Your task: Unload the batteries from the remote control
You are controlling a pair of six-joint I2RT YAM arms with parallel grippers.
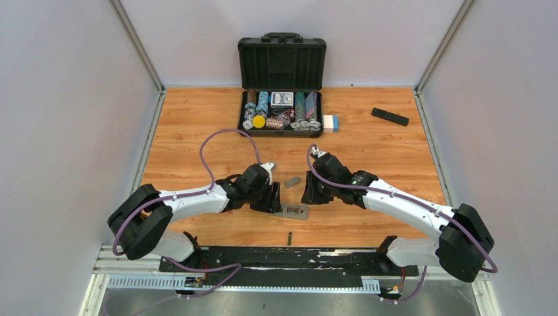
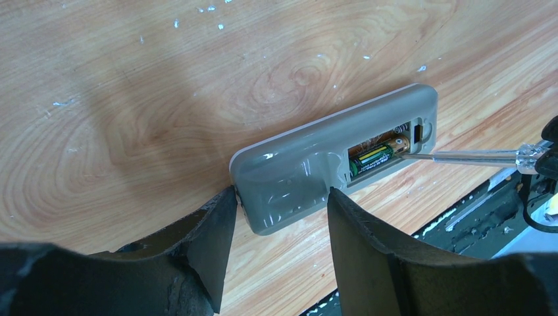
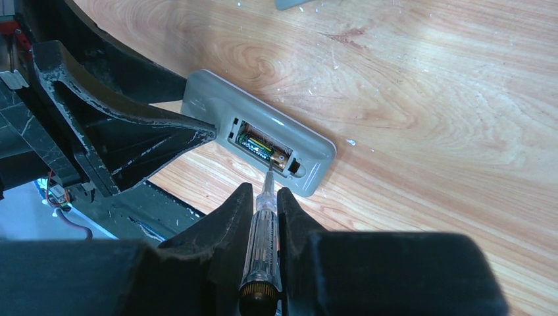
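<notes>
The grey remote control [image 2: 289, 168] lies on the table with its battery bay uncovered. One green-and-copper battery [image 2: 380, 155] is in that bay, beside an empty slot with a spring. My left gripper is open, its fingers on either side of the remote's closed end. In the right wrist view, my right gripper is shut on a screwdriver [image 3: 263, 243] with a clear handle. The screwdriver's tip meets the battery's copper end, at the bay's edge. A second battery [image 1: 289, 238] lies loose near the table's front edge in the top view.
A small grey cover [image 1: 292, 182] lies just behind the remote. Farther back stand an open black case [image 1: 281, 132] of chips and cards and a white-and-blue box [image 1: 330, 124]. A black remote [image 1: 390, 116] rests at the back right. The table's left side is clear.
</notes>
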